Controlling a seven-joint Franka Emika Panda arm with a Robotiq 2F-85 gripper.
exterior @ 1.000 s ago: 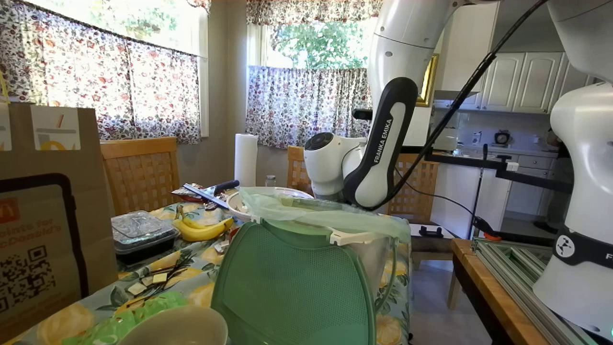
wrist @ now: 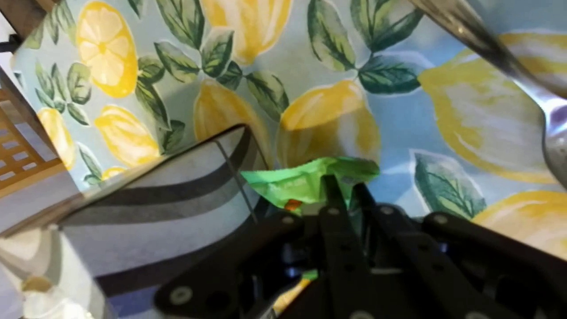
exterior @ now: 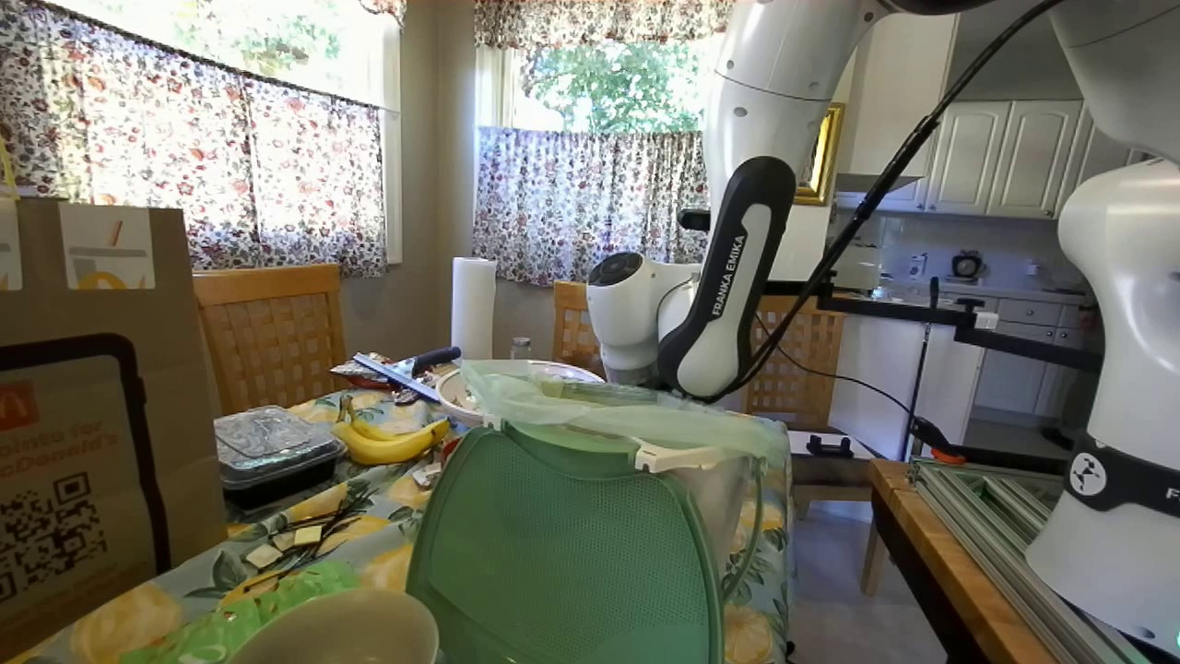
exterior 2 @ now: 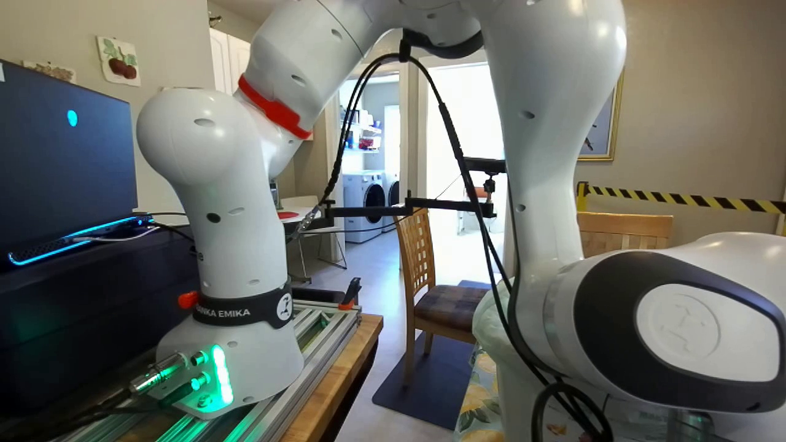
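Observation:
In the wrist view a bright green wrapper [wrist: 284, 182] with a small orange mark is pinched by my gripper. The dark fingers are shut on it, and its ends stick out to both sides. Beneath lies the lemon-print tablecloth [wrist: 234, 69]; whether the wrapper touches the cloth, I cannot tell. A grey striped item [wrist: 170, 212] lies left of the wrapper. In exterior view 1 the gripper is hidden behind the green mesh bin [exterior: 564, 542] and its pale plastic liner [exterior: 597, 404]; exterior view 2 does not show it either.
A metal utensil [wrist: 510, 64] lies at the wrist view's upper right. On the table are bananas [exterior: 387, 441], a black container with a clear lid [exterior: 277, 448], a paper-towel roll [exterior: 473, 310], a white bowl [exterior: 448, 393] and a cream bowl [exterior: 343, 631]. A brown paper bag [exterior: 100, 420] stands left.
The arm's lower link has shifted very slightly left in exterior view 1. The bin and the objects on the table stand where they were.

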